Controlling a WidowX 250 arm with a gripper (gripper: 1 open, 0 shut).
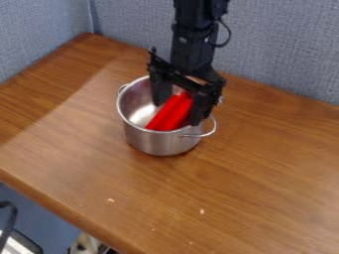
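A steel pot (157, 141) with two handles stands in the middle of the wooden table. Inside it lies a long red object (169, 111), partly covered by the robot. My black gripper (181, 97) reaches down from the top into the pot, open, with its fingers either side of the red object's upper part. Whether the fingers touch it I cannot tell.
The wooden table (265, 179) is clear to the left, right and front of the pot. A grey padded wall (288, 55) stands behind. Some dark cables sit at the lower left corner beyond the table's edge.
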